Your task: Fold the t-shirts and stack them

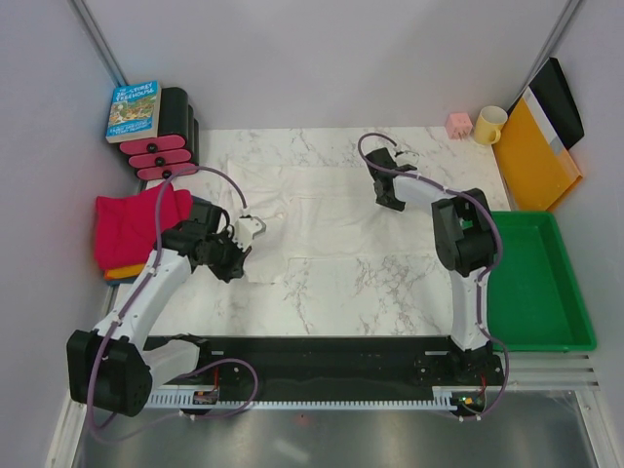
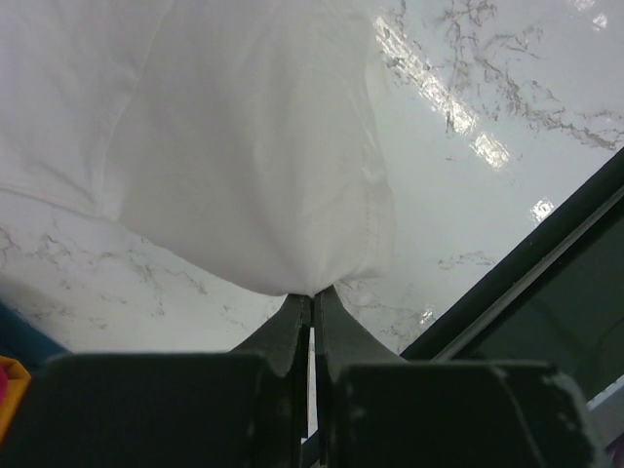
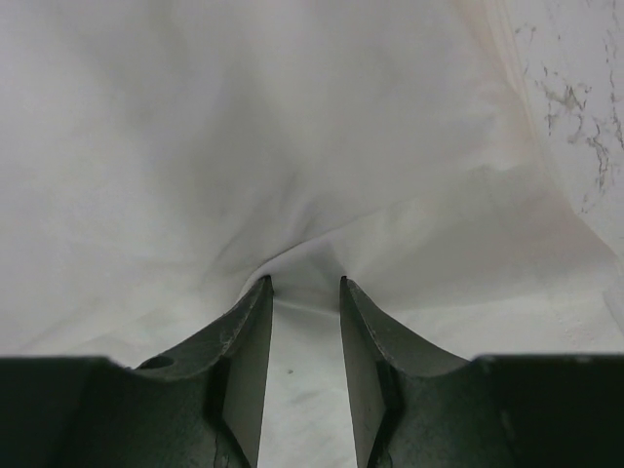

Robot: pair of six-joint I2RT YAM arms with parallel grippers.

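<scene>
A white t-shirt (image 1: pixel 336 219) is spread across the marble table in the top view, its sleeves toward the left. At its near left sleeve, my left gripper (image 1: pixel 237 277) is shut; the left wrist view shows the gathered sleeve edge (image 2: pixel 317 253) pinched at the fingertips of that gripper. My right gripper is open over the shirt's far right part, where a crease (image 3: pixel 322 239) runs in the cloth beyond and between its fingers. In the top view the right arm hides part of the shirt's right end.
Folded red (image 1: pixel 136 229) and yellow cloths lie stacked at the left edge. Behind them a book (image 1: pixel 134 109) tops a black and pink drawer box (image 1: pixel 161 144). A green tray (image 1: pixel 541 283) is at right; a yellow mug (image 1: pixel 489 125) and pink block (image 1: pixel 458 125) stand at the back.
</scene>
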